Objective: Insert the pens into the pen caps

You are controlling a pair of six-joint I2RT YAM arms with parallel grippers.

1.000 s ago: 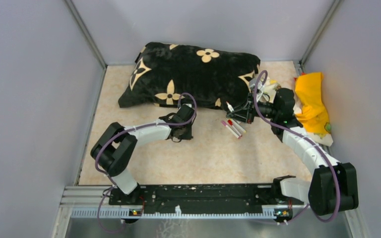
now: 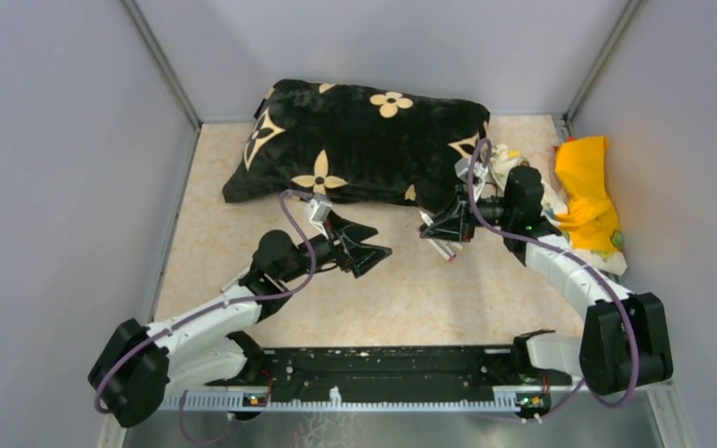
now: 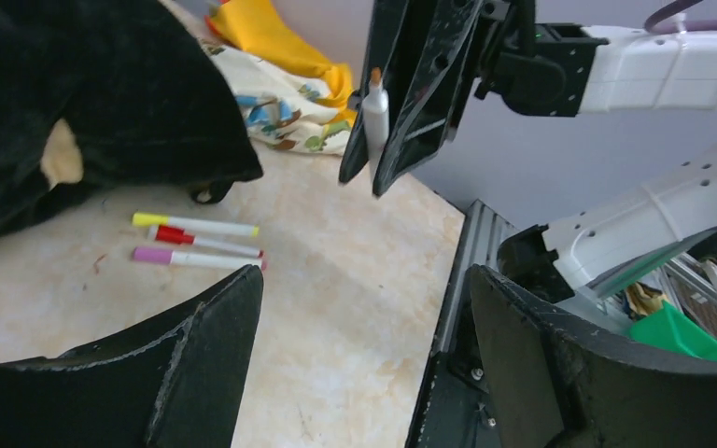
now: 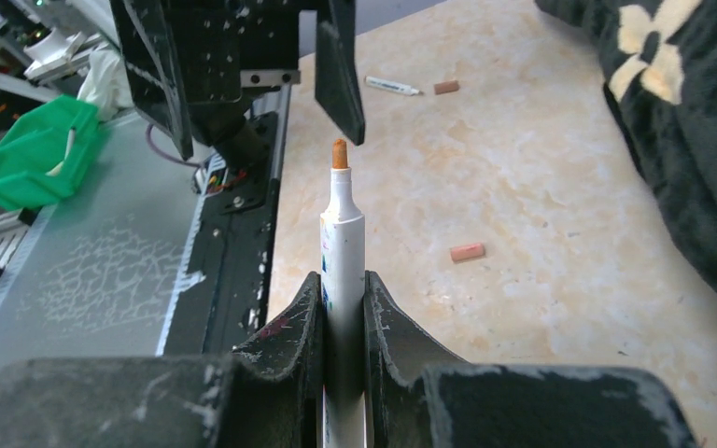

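Note:
In the right wrist view, my right gripper is shut on a white pen (image 4: 343, 247) whose bare orange-brown tip points out beyond the fingers. My left gripper (image 2: 382, 242) stands open and empty, facing the right one across a gap. A loose brown cap (image 4: 468, 252) lies on the table, and a second brown cap (image 4: 446, 87) rests farther off, close to another white pen (image 4: 392, 86). Three capped pens lie side by side in the left wrist view: yellow (image 3: 196, 225), red (image 3: 207, 242) and purple (image 3: 199, 259).
A dark flowered pillow (image 2: 364, 140) fills the back of the table. Patterned cloth and a yellow cloth (image 2: 583, 191) are heaped at the right. The table (image 2: 411, 303) is bare in the front middle.
The left arm has swung up, and its gripper has turned from pointing down to facing right, with the fingers now spread. The right gripper, still with the pen, has shifted slightly left and forward.

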